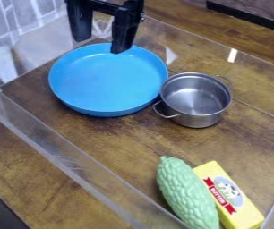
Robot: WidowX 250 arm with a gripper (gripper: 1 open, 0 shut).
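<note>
The black gripper [101, 29] hangs open at the top of the view, above the back part of a blue plate [107, 80], with nothing visible between its fingers. To the right of the plate sits a steel pot [196, 100] with two side handles, empty inside. At the lower right lie a green bumpy vegetable [187, 197], likely a toy, and a yellow butter box [229, 192] side by side.
The wooden table [68, 156] is clear at the lower left and centre. A transparent barrier runs along the left and across the back right. A dark strip shows at the top right.
</note>
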